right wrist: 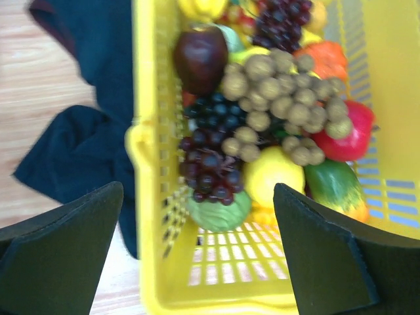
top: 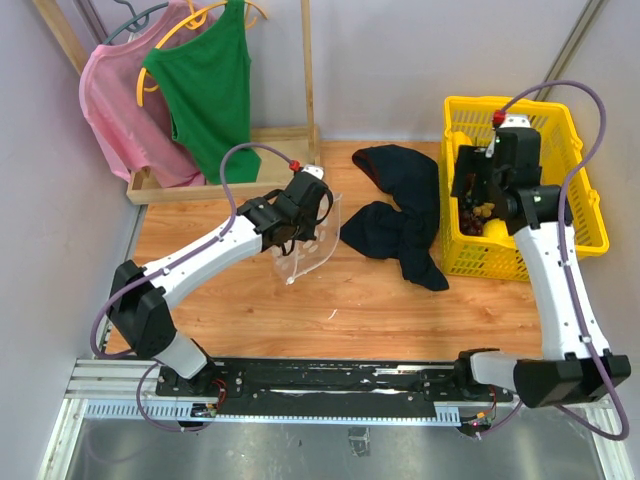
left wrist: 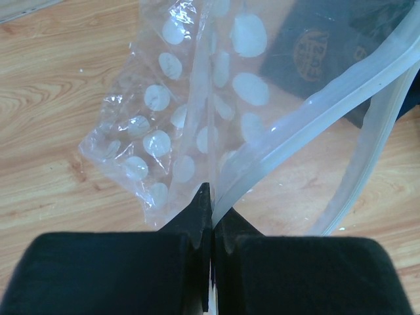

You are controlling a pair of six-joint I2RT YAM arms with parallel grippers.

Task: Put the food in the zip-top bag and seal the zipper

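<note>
The clear zip top bag [left wrist: 157, 125], printed with white dots, hangs from my left gripper. That gripper is shut on the bag's zipper edge [left wrist: 315, 108], and the bag's mouth gapes to the right of it. In the top view the bag [top: 318, 250] is partly hidden under the left arm. Over the yellow basket [top: 590, 235] stands my right gripper, open with nothing between its fingers. Beneath it lies the food: brown grapes [right wrist: 282, 98], dark red grapes [right wrist: 210, 164], a lemon [right wrist: 274, 176], a green cabbage [right wrist: 220, 210] and a red apple [right wrist: 351, 131].
Dark blue cloth [top: 400, 215] lies between the bag and the basket. A wooden rack [top: 165, 190] with a green top [top: 212, 95] and a pink top [top: 125, 100] stands at back left. The front middle of the table is bare.
</note>
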